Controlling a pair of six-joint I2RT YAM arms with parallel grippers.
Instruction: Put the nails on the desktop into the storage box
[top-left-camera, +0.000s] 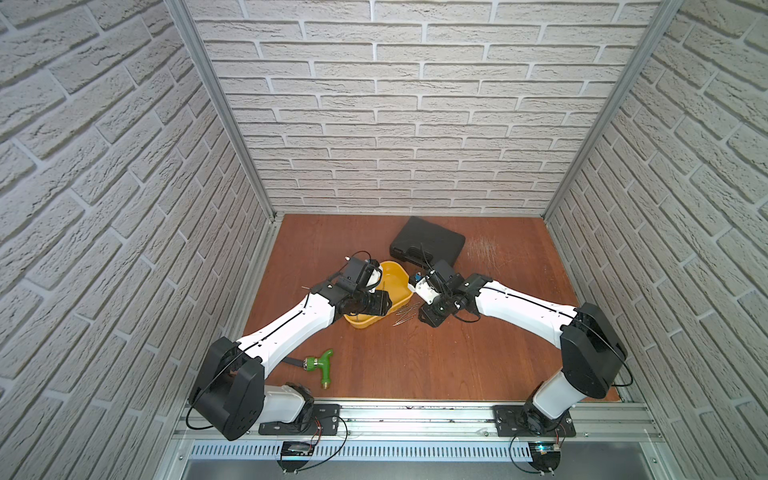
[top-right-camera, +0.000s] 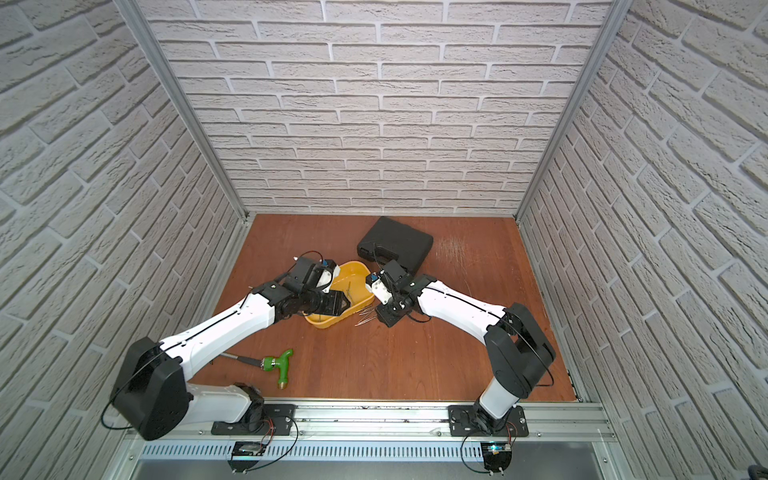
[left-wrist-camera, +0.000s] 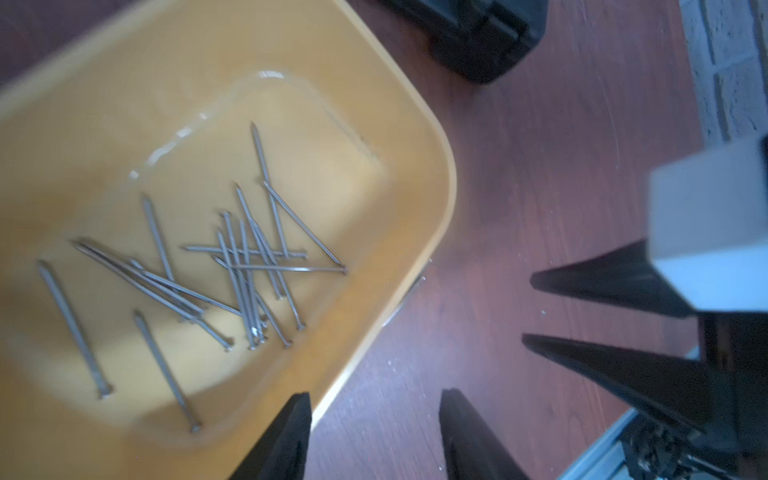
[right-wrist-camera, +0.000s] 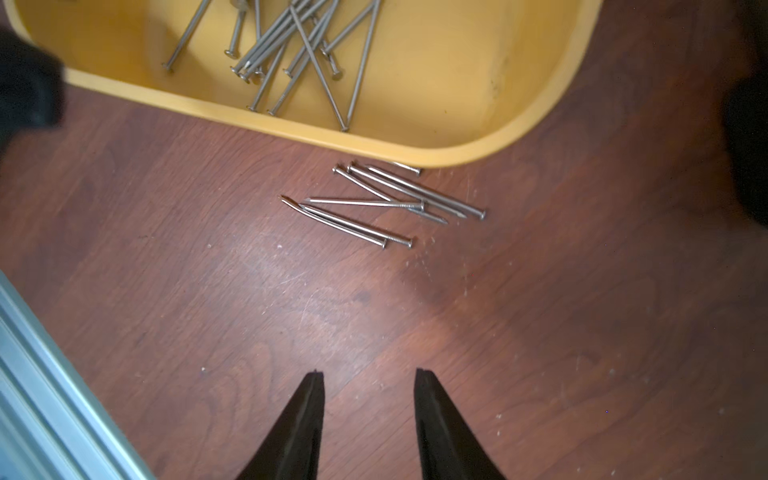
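Observation:
Two overhead views show the yellow storage box (top-left-camera: 368, 321) on the brown desktop. Several nails (left-wrist-camera: 172, 372) lie inside it. Several loose nails (right-wrist-camera: 360, 224) lie in a small crossed pile on the wood, close outside the box's rim; the top left view shows those nails (top-left-camera: 405, 314) between the two arms. My left gripper is over the box's side wall, its fingers apart and empty. Close to the pile, my right gripper stands open above bare wood, nothing between its fingers. The left arm covers part of the box in both overhead views.
A black case (top-left-camera: 428, 240) lies behind the box. At the front left is a green-handled tool (top-left-camera: 323, 364), beside the left arm. Front and right parts of the desktop (top-left-camera: 472, 364) are otherwise clear. Both grippers stand close to each other.

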